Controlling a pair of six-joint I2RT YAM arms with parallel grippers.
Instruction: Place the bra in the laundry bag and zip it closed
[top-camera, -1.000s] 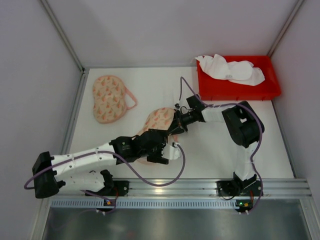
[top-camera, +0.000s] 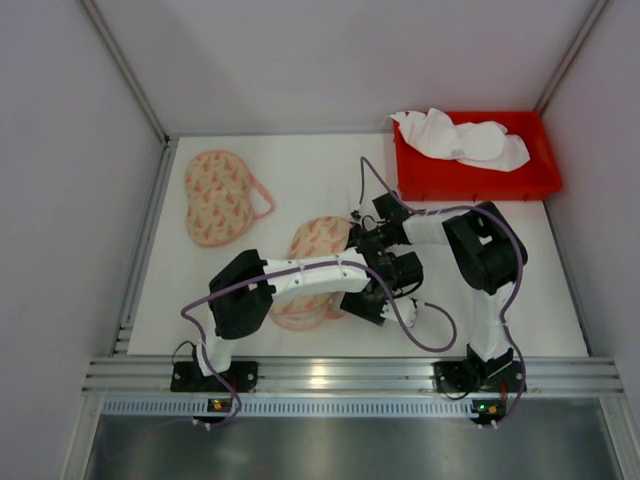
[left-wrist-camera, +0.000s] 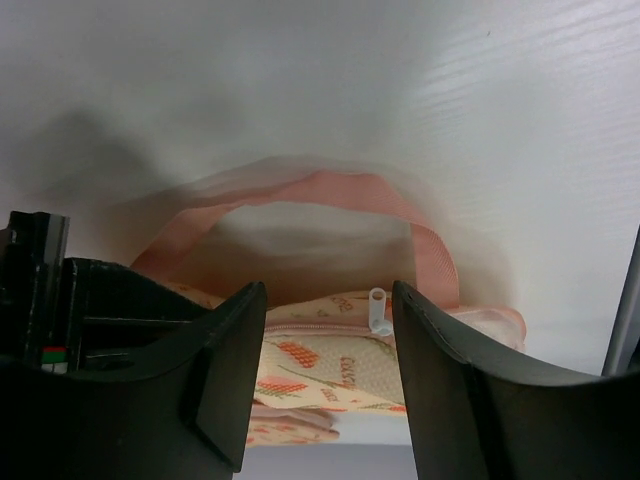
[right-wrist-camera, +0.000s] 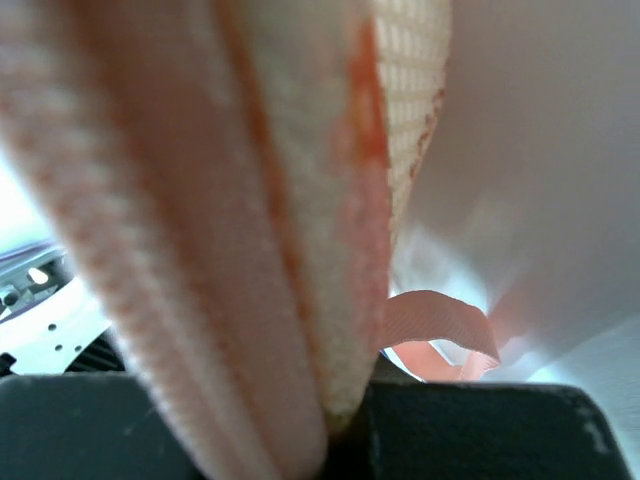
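The patterned laundry bag (top-camera: 318, 236) lies at the table's centre, partly hidden under both arms. My right gripper (top-camera: 362, 230) is shut on its fabric, whose zipper tape (right-wrist-camera: 180, 230) fills much of the right wrist view. My left gripper is partly open over the bag in the left wrist view, with a white zipper pull (left-wrist-camera: 377, 310) between its fingertips as seen from above; contact cannot be told. A pink strap loop (left-wrist-camera: 320, 188) lies beyond it. I cannot tell where the bra is.
Another patterned bag (top-camera: 215, 200) lies at the back left. A red bin (top-camera: 470, 185) with white cloth stands at the back right. The table (top-camera: 300, 160) is clear between them.
My left arm has swung up and to the right over the bag, toward my right gripper. The right arm stays in place.
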